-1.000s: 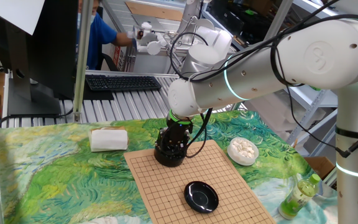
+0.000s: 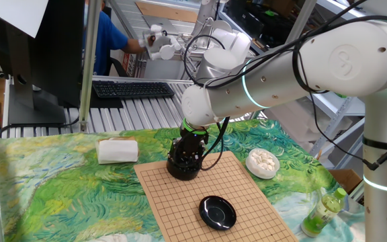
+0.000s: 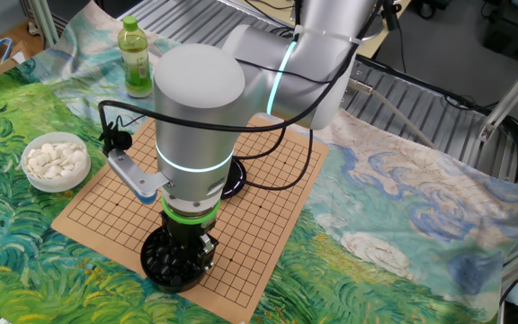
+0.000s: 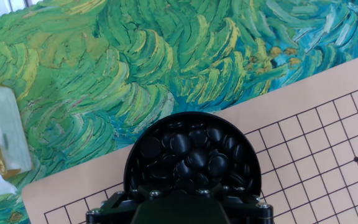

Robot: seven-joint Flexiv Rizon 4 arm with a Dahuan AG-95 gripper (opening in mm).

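A round black bowl (image 4: pixel 131 163) full of black stones (image 4: pixel 194 155) sits at the edge of the wooden grid board (image 4: pixel 309 149) in the wrist view. My gripper (image 2: pixel 185 161) points down at this bowl, low over the board in exterior view 1. Dark gripper parts cover the near side of the bowl in the wrist view, and the fingertips are hidden, so whether they grasp the rim cannot be told. A shiny black round dish (image 2: pixel 218 212), perhaps a lid, lies on the board apart from the gripper.
Beside the board stands a white bowl of white stones (image 2: pixel 263 163). A green-capped bottle (image 2: pixel 323 213) is near the arm's base, and a white packet (image 2: pixel 117 151) lies on the painted cloth (image 2: pixel 66 195). Bare cloth stretches left of the board. A keyboard (image 2: pixel 133 89) is behind.
The arm, bowls and dish look unchanged. Only the person's hand and arm in the background have shifted slightly.
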